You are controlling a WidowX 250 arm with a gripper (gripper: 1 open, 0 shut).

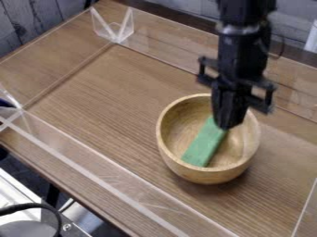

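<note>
A light wooden bowl (176,126) sits on the table right of centre, with a green rectangular block (202,147) lying inside it at a slant. The black gripper (227,118) hangs over the back of the bowl, its lower end reaching down toward the top end of the block. The arm is motion-blurred, and whether anything is between the fingers cannot be made out; it appears narrow, as if shut.
The wooden tabletop (93,111) is clear to the left. Clear plastic edging runs along the back and lower left. A dark gap with cables lies at the bottom left corner.
</note>
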